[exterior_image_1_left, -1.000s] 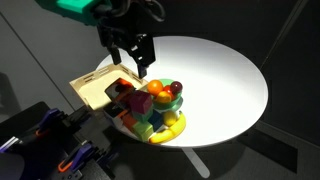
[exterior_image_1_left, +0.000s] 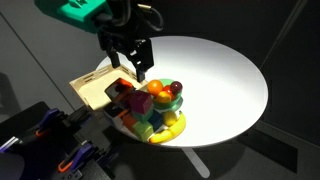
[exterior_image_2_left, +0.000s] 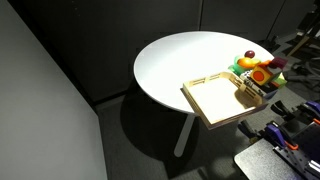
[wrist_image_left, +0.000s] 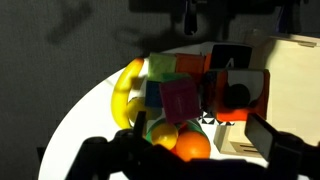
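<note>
My gripper is open, its two dark fingers wide apart at the lower edge of the wrist view. In exterior view 1 the gripper (exterior_image_1_left: 128, 70) hangs above the table, over the cluster of blocks and fruit. Between and beyond the fingers in the wrist view are a crimson block (wrist_image_left: 180, 101), a red and black block (wrist_image_left: 240, 93) and a green block (wrist_image_left: 161, 66). An orange (wrist_image_left: 192, 145) and a smaller yellow-orange fruit (wrist_image_left: 165, 134) lie closest to the fingertips. Nothing shows held.
A shallow wooden tray (exterior_image_1_left: 91, 91) stands beside the blocks, empty where visible. A banana (exterior_image_1_left: 170, 130) lies near the table edge. Fruit fills a green bowl (exterior_image_1_left: 177, 103). Much of the white round table (exterior_image_2_left: 190, 50) is bare.
The arm has shifted down very slightly in exterior view 1. The blocks, fruit and tray look unmoved.
</note>
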